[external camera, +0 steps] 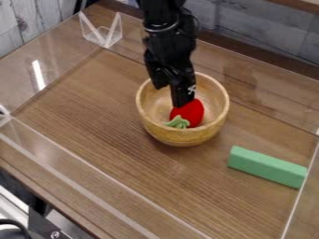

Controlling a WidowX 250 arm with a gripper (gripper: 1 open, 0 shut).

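My black gripper (169, 86) reaches down from the top over a wooden bowl (185, 133), its fingers low over the back of the bowl. A red object (189, 110) with a green part (177, 122) lies in the bowl, just in front of the gripper. I cannot tell whether the fingers are open or shut.
A light green block (267, 167) lies on the table at the right. The wooden tabletop (93, 140) is clear on the left. A raised wooden edge runs along the back right, and small clear plastic pieces stand near the left edges.
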